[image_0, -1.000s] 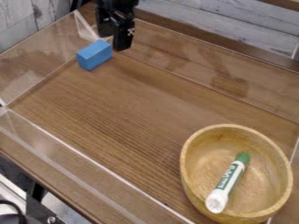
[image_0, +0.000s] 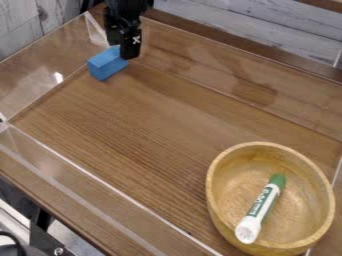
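Note:
My gripper (image_0: 123, 50), black, hangs at the top of the camera view, open, just above and slightly right of a blue block (image_0: 107, 66) on the wooden floor of a large tray (image_0: 160, 130). Whether its fingertips touch the block is hard to tell.
A yellow bowl (image_0: 234, 175) at the lower right holds a white tube with a green end (image_0: 261, 208). The middle and upper right of the wooden surface are clear. Raised edges run along the left and upper right.
My gripper has moved leftward, closer over the blue block. The block and bowl look unmoved.

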